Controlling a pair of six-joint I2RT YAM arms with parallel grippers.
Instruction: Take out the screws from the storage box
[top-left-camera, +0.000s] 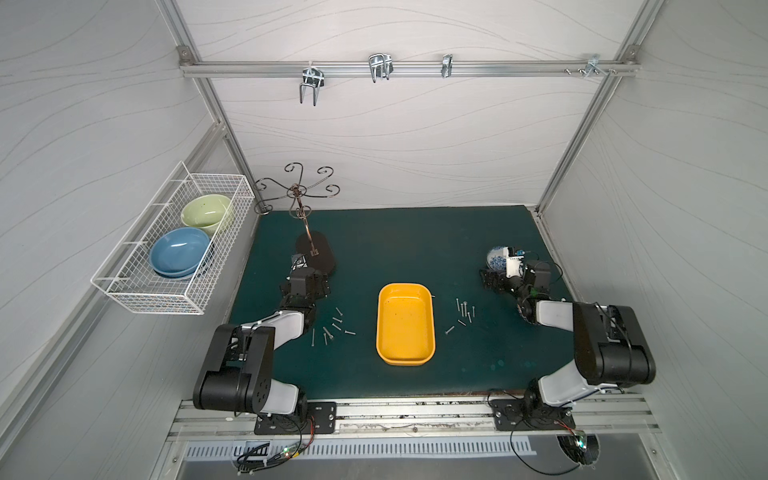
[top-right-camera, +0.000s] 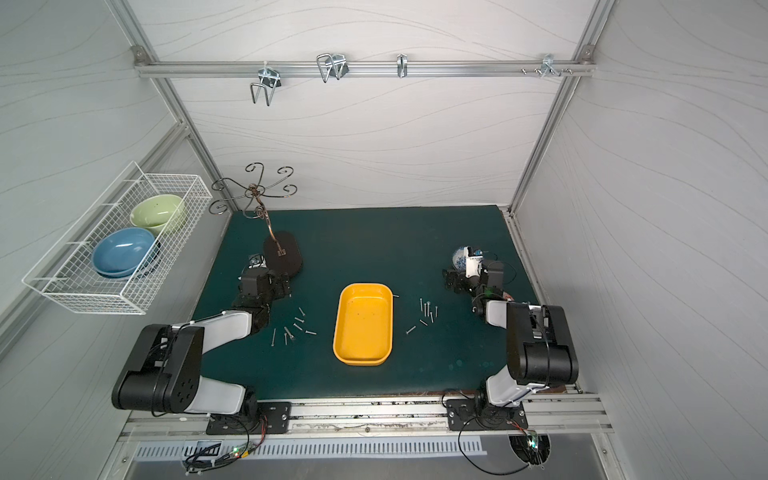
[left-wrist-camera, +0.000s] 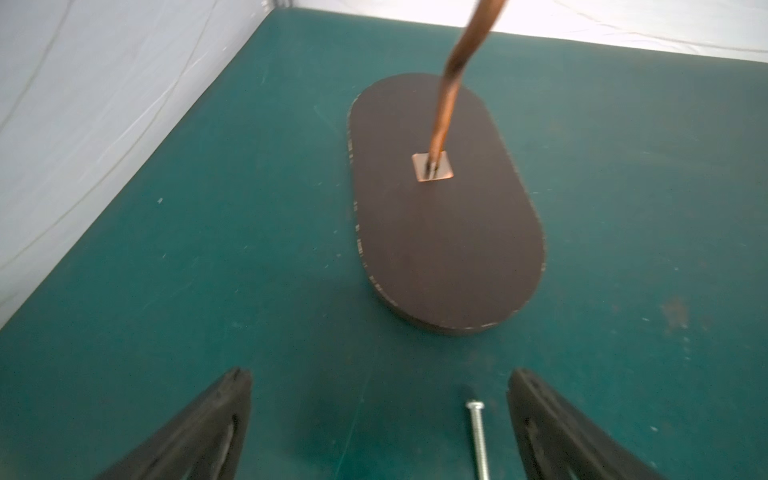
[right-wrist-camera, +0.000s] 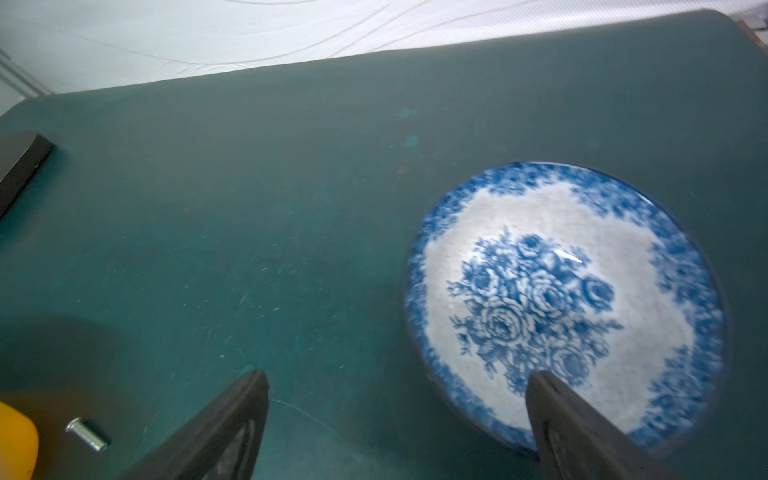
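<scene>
Loose screws lie on the green table in two groups, one left of the yellow tray (top-left-camera: 405, 324) with a screw (left-wrist-camera: 478, 436) close under my left gripper, one to its right with a short screw (right-wrist-camera: 88, 434). The tray looks empty. My left gripper stands open, nothing between its fingers, just in front of the stand's dark oval base (left-wrist-camera: 448, 248). My right gripper is open at the right, beside a blue-and-white floral dish (right-wrist-camera: 552, 304), holding nothing.
A metal scroll stand (top-left-camera: 297, 192) rises at the back left. A wire basket (top-left-camera: 112, 280) with bowls hangs on the left wall; hooks are on the rear rail. The back middle of the table is clear.
</scene>
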